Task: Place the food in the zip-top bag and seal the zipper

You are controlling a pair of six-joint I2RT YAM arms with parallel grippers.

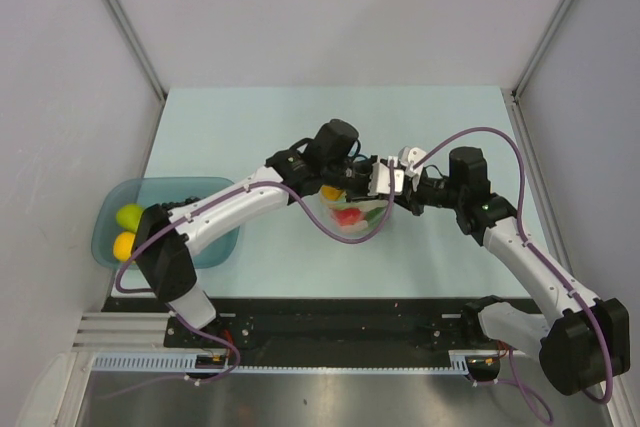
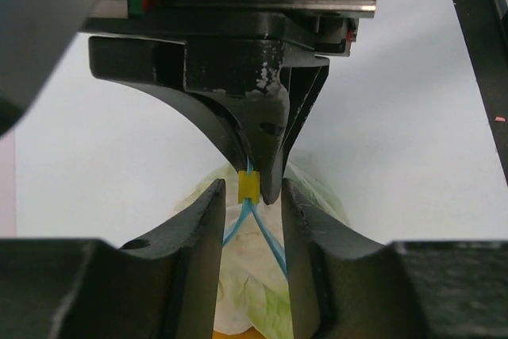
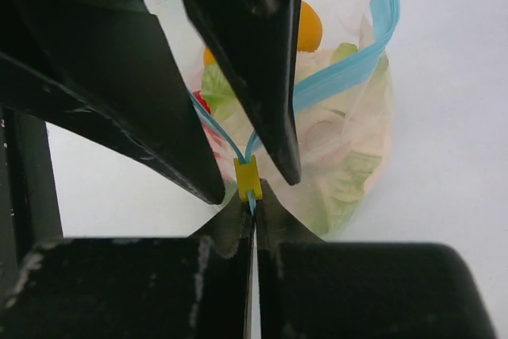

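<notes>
The zip bag (image 1: 345,212) holds food at the table's middle: orange fruit (image 3: 309,28), green leaves and something red. In the right wrist view a yellow slider (image 3: 248,176) sits on the blue zipper (image 3: 333,77). My right gripper is shut at the slider, on the zipper's end. My left gripper is part open just at the slider, with the blue zipper between its fingers in the left wrist view; whether they touch it I cannot tell. Both grippers meet over the bag.
A blue tub (image 1: 205,247) at the left holds green and yellow fruit and dark items, partly under the left arm. The table (image 1: 450,117) is clear at the back and front.
</notes>
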